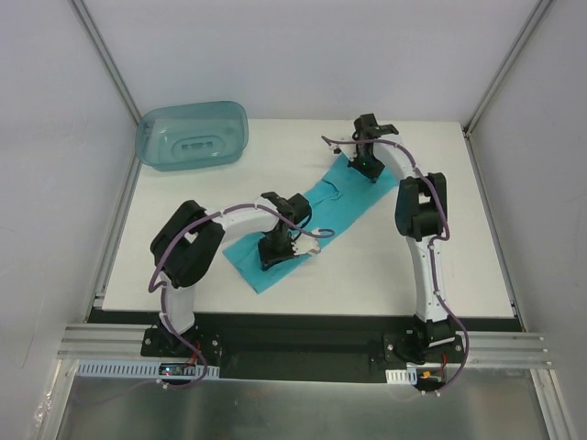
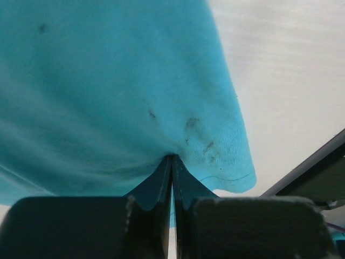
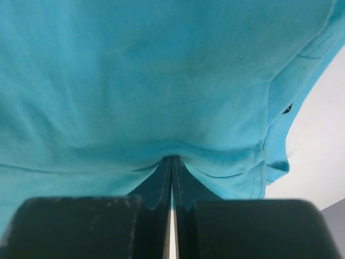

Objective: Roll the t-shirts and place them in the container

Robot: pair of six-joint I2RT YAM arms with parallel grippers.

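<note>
A turquoise t-shirt [image 1: 344,202] lies as a long folded strip running diagonally over the white table, from lower left to upper right. Over its lower-left end is my left gripper [image 1: 266,265]; at its upper-right end is my right gripper [image 1: 372,177]. In the left wrist view, the shut fingertips touch the cloth [image 2: 135,81] near a rounded corner with small dark marks. The right wrist view has my other fingers shut too, with folds of cloth [image 3: 161,97] meeting at their tips. Whether any fabric is pinched, I cannot tell in either view.
An empty teal bin [image 1: 193,167] stands at the back left, clear of the shirt. Bare table [image 1: 367,275] lies in front of the strip and at the far right. Dark bars edge the table's front.
</note>
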